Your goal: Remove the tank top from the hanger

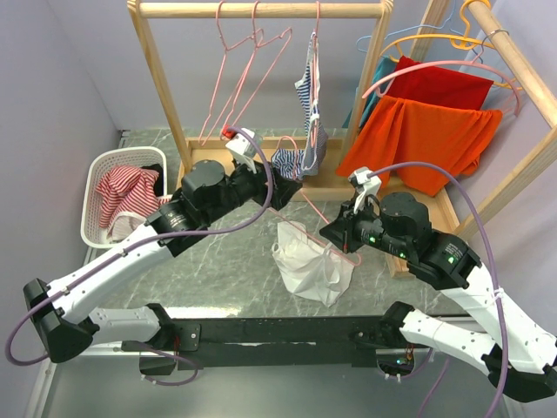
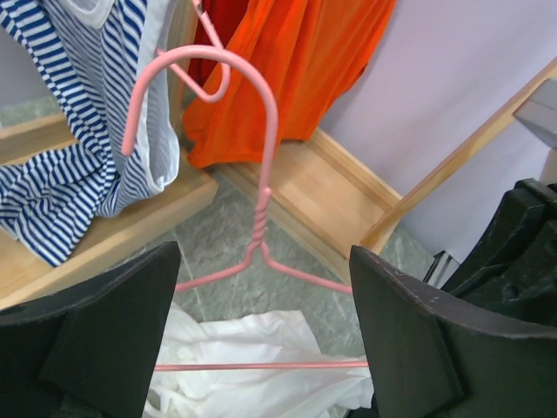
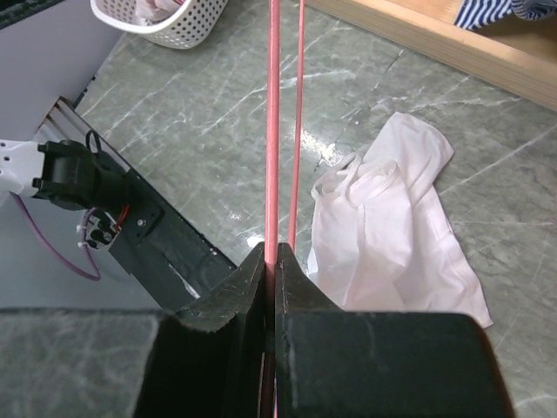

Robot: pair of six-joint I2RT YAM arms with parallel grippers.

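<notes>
The white tank top (image 1: 309,266) lies crumpled on the marble floor, also seen below in the right wrist view (image 3: 400,226). My right gripper is shut on a pink hanger (image 3: 272,131), held above the top with no cloth visible on it. My left gripper is part open around that hanger's span, its two fingers apart on either side of the hanger below the hook (image 2: 265,113); whether either finger touches it I cannot tell.
Striped garments (image 1: 309,96) hang on the wooden rack (image 1: 261,10), with empty pink hangers to their left and red and orange cloths (image 1: 418,139) at right. A white basket (image 1: 91,209) of clothes stands at left.
</notes>
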